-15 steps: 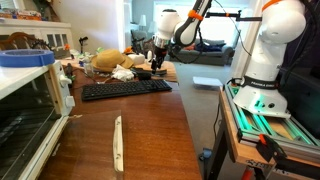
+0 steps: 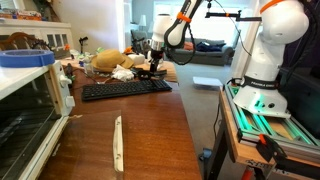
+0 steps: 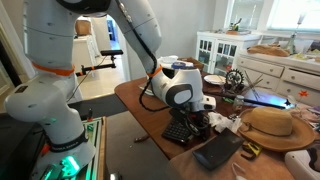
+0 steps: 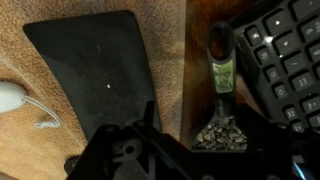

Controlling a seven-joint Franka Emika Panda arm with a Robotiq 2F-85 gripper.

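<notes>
My gripper is open and pointed down in the wrist view, with one dark finger at each side of a small scoop. The scoop (image 4: 222,70) has a black handle with a hanging hole, a pale label and dark granules at its lower end, close to my fingers. It lies along the edge of a black keyboard (image 4: 285,60). Whether the fingers touch the scoop cannot be told. In exterior view 1, the gripper (image 2: 155,68) is low over the far end of the keyboard (image 2: 125,88); the scoop is not clear there.
Left of the scoop lies a flat black slab (image 4: 95,70), and beyond it a white mouse-like object (image 4: 10,97). A straw hat (image 3: 275,124) and a white cloth (image 3: 226,124) crowd the same side. The brown tabletop (image 2: 165,130) in front of the keyboard is mostly clear.
The arm has come down and shifted slightly left in exterior view 1, bringing the gripper lower near the keyboard's far end. The objects on the table look unmoved.
</notes>
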